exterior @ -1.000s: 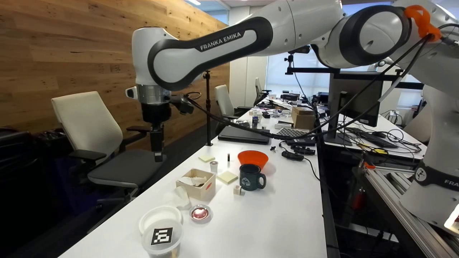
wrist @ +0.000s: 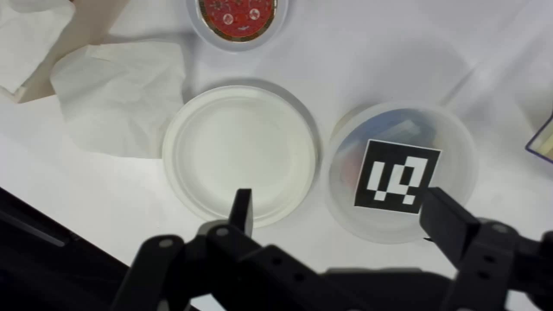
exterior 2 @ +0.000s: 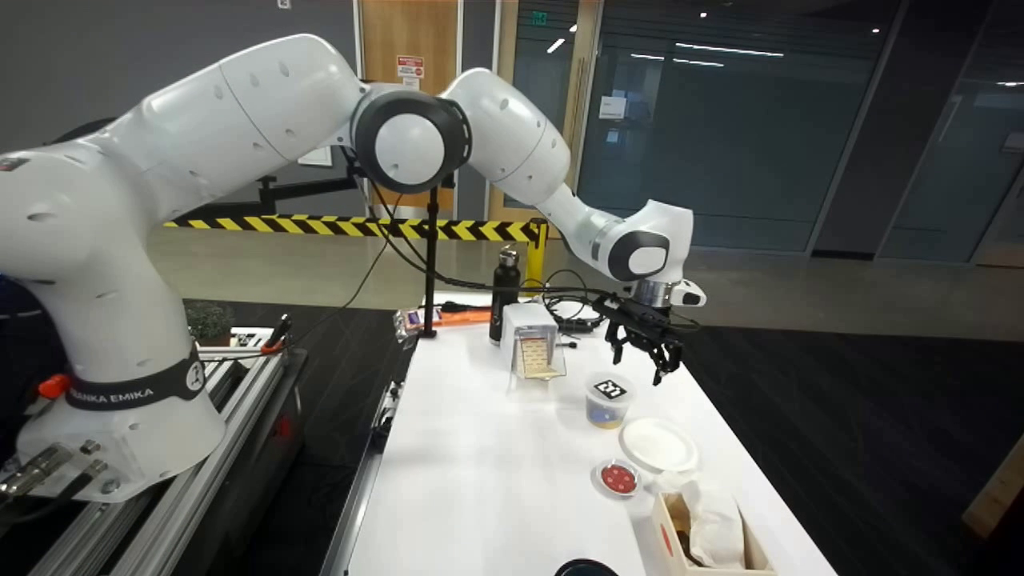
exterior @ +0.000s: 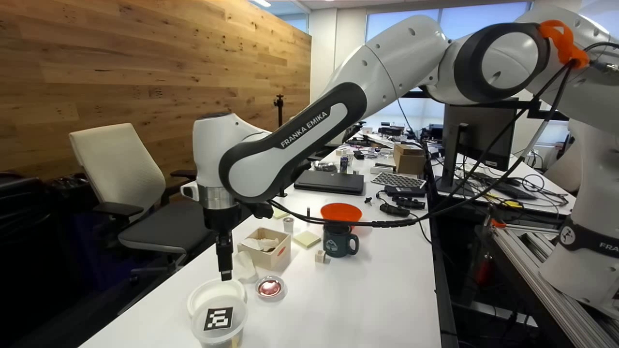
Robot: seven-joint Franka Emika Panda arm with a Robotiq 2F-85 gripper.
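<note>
My gripper is open, its fingers spread wide with nothing between them. In exterior view 2 the gripper hangs above the table, its height over the surface hard to judge. Under it in the wrist view lie an empty white plate and, just beside the plate, a clear lidded tub with a black-and-white marker on its lid. The left finger overlaps the plate's near rim in that view, the right finger the tub's near edge. Something blue and orange shows dimly through the tub.
A small red dish, a crumpled white napkin and a wooden box of paper sit nearby. Farther off stand a dark mug and an orange bowl. A clear dispenser and a black bottle stand beyond the tub.
The arm has come down a good way and moved slightly right in exterior view 1, bringing the gripper closer to the plate and tub. Objects on the table have stayed put.
</note>
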